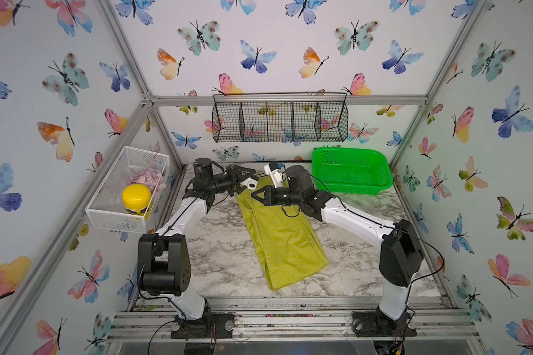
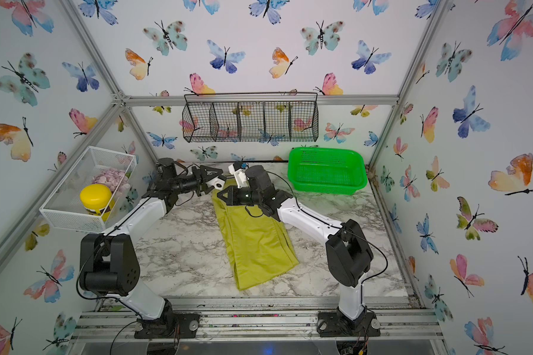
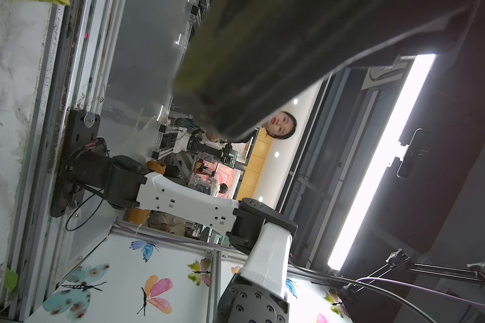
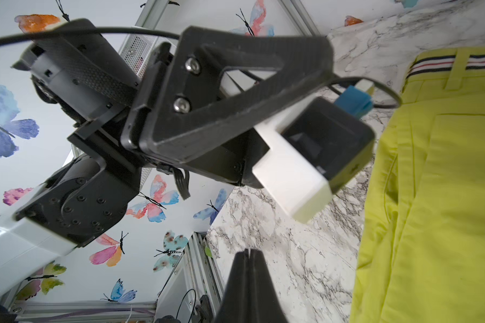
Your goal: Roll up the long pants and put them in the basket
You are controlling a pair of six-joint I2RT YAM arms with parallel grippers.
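Observation:
Yellow-green pants (image 1: 287, 236) lie lengthwise on the table, folded into a long strip with the legs toward the front. Their striped waistband (image 4: 458, 64) is at the far end. My left gripper (image 1: 251, 175) is above the far left corner of the pants, tipped sideways; its fingers cannot be made out, and no cloth is seen hanging from it. A dark blurred shape covers much of the left wrist view. My right gripper is shut, nothing seen between its fingers. It hovers over the far part of the pants, close beside the left gripper's white camera mount (image 4: 299, 177).
A green basket (image 1: 314, 171) stands at the back right. On the left wall hangs a white mesh basket (image 1: 94, 208) holding a yellow container (image 1: 136, 198). A black wire rack (image 1: 280, 140) is on the back wall. Bare table (image 1: 219, 260) flanks the pants.

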